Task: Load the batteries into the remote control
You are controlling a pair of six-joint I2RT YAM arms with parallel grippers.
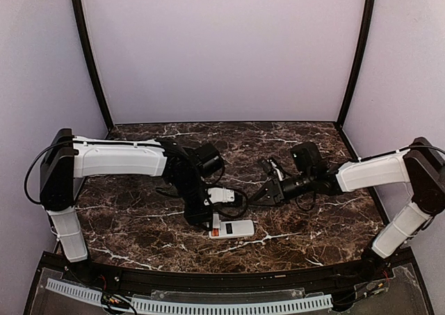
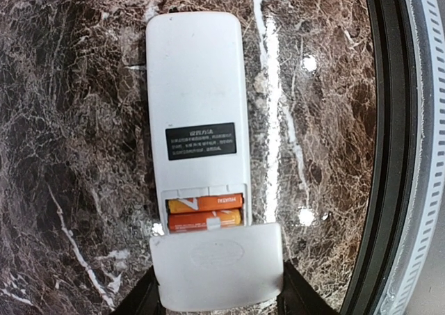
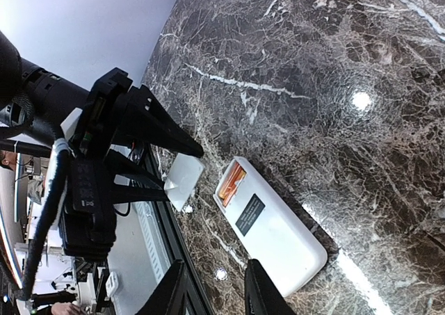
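The white remote point(image 1: 236, 229) lies face down on the marble table, its battery bay holding two orange batteries point(image 2: 205, 211). My left gripper is shut on the white battery cover point(image 2: 217, 259), held just above and beside the bay end of the remote point(image 2: 198, 71). In the right wrist view the cover point(image 3: 183, 177) is tilted between the left fingers, near the remote point(image 3: 271, 231). My right gripper stands part open above and to the right of the remote, nothing visible between its fingers.
The marble table point(image 1: 146, 245) is clear behind and to both sides. Its black front edge point(image 1: 222, 279) runs close to the remote, with walls at back and sides.
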